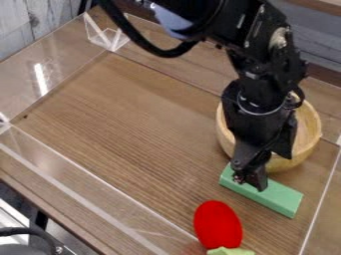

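My black gripper hangs at the right over the front of a wooden bowl, just above a teal block lying on the table. The gripper is open; its fingertips are at or close to the block's upper left part, and whether they touch it I cannot tell. The arm hides much of the bowl.
A red oval object lies below the block, with a green item at the bottom edge. The wooden table is mostly clear on the left and centre. A clear plastic piece sits at the top left.
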